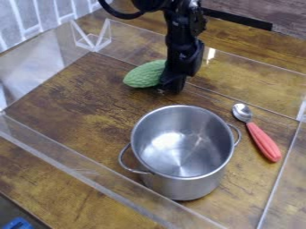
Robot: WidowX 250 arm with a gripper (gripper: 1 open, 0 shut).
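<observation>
My black gripper (171,82) reaches down from the top of the view to a green, bumpy vegetable, like a bitter melon, on the wooden table, covering its right end. The fingers are dark and small here; they look shut, and whether any of the green item is between them I cannot tell. A steel pot (180,152) with two side handles stands in the front middle. A spoon with a red handle (264,143) lies to the right of the pot, bowl end toward the back.
Clear plastic walls (282,72) border the wooden work area. The table's left part (72,116) is bare. A blue object (12,219) shows at the bottom left corner.
</observation>
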